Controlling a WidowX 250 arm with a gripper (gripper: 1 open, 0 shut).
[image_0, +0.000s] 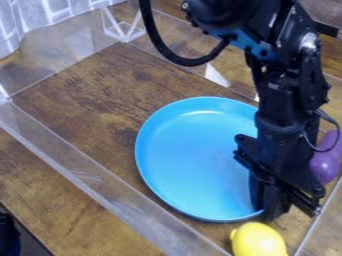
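The black robot gripper (278, 198) is down at the right rim of a blue plate (187, 160), its lower end at the plate's edge. It looks shut; whether anything is between its fingertips is hidden by the gripper's own body.
A purple object (323, 162) sits behind the gripper at the right. A yellow object (258, 240) lies below the plate. Clear plastic walls (67, 140) border the wooden floor (100, 105), which is bare at the upper left.
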